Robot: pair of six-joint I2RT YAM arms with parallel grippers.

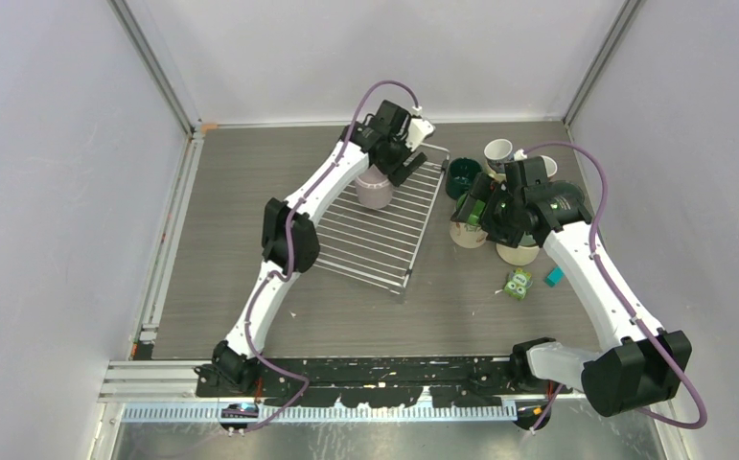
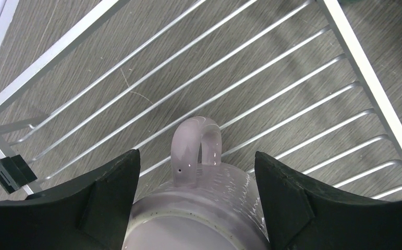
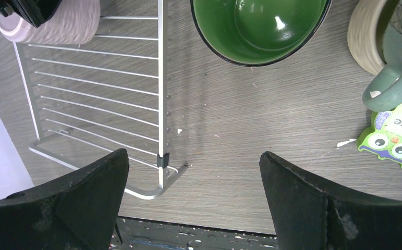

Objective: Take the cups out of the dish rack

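A pale pink ribbed cup stands upside down on the wire dish rack, near the back. Its handle points up in the left wrist view. My left gripper straddles the cup, one finger close along each side. Whether the pads press on it cannot be made out. Over the mugs on the right, my right gripper is open, with only rack and table visible between its fingers. Below it stand a green-lined cup and a grey-green mug.
A dark green cup and a white patterned cup stand at the back right. A green owl toy and a small blue block lie in front. Clear table shows left of the rack.
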